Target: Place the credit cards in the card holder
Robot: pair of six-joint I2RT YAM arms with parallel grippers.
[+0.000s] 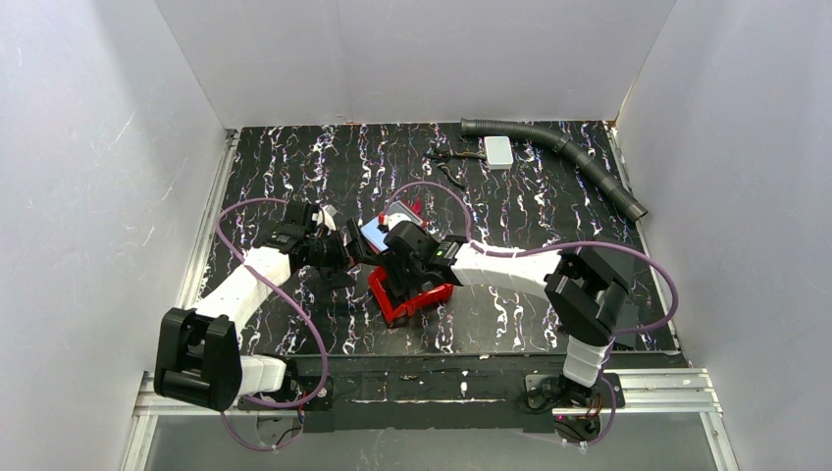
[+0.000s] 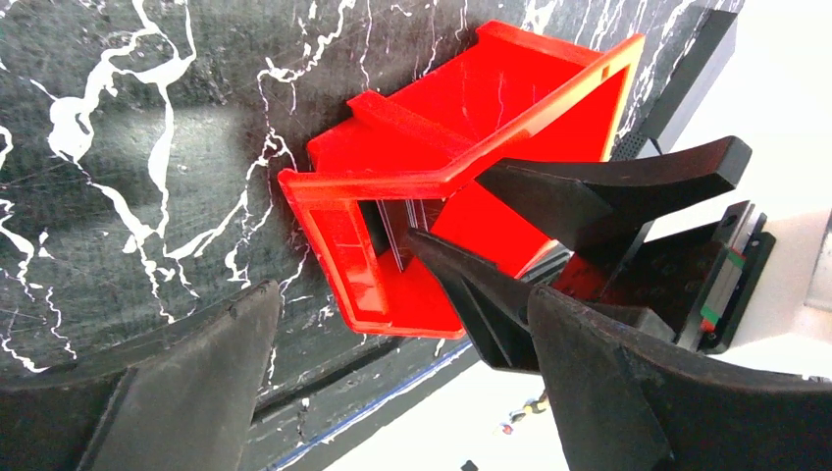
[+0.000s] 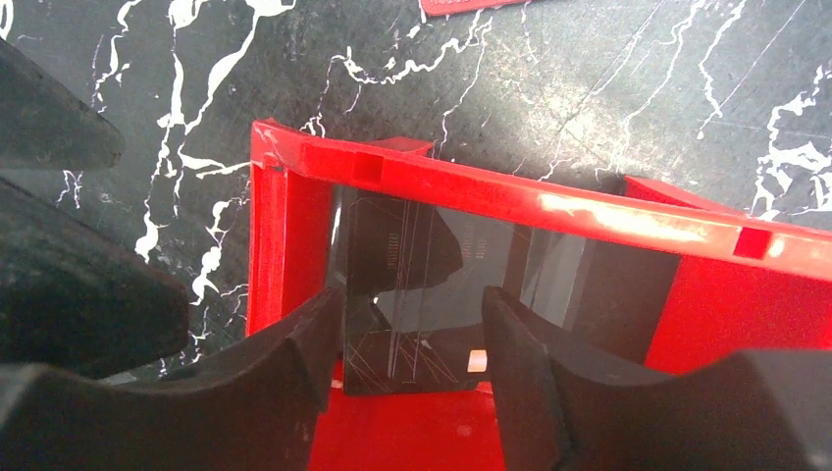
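Note:
The red card holder [image 1: 390, 312] sits at the table's front middle, with dark translucent cards [image 3: 422, 294] inside a compartment. My right gripper is over the holder with its fingers down around the cards, part open; whether it grips a card is unclear. In the right wrist view its fingertips [image 3: 500, 304] are at either side of the cards. My left gripper [image 1: 355, 245] stands open just left of the holder, nothing between its fingers.
A blue-grey object [image 1: 378, 232] lies behind the holder. A white box [image 1: 497, 151], dark tools [image 1: 442, 155] and a black hose [image 1: 559, 142] lie at the back right. The back left is clear.

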